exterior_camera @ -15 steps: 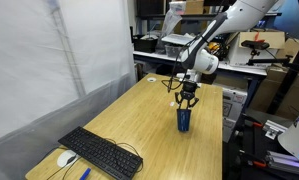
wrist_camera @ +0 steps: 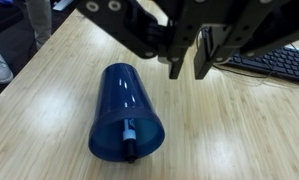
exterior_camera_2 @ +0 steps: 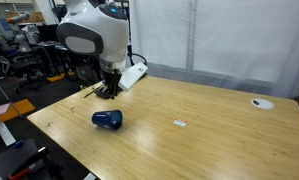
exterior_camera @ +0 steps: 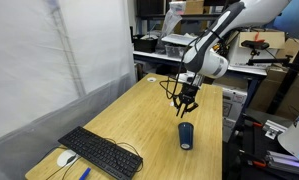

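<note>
A dark blue cup [wrist_camera: 124,110] lies on its side on the wooden table, its mouth turned toward the bottom of the wrist view. Inside it a marker [wrist_camera: 129,138] with a dark end and a light blue band can be seen. My gripper is above the table beside the cup, apart from it. A narrow gap separates its two dark fingers, and I see nothing between them; whether it counts as open or shut is unclear. Exterior view 2 also shows the tipped cup [exterior_camera_2: 107,119] below and in front of the gripper [exterior_camera_2: 114,93].
A black keyboard [exterior_camera: 104,152] lies at the table's near left, with a blue pen [exterior_camera: 84,174] beside it. A small white and red item [exterior_camera_2: 180,122] and a round white piece [exterior_camera_2: 262,104] rest on the table. Much of the tabletop is bare.
The cup stood upright below the gripper earlier; now it lies on its side. The arm has come closer to the camera and looks larger.
</note>
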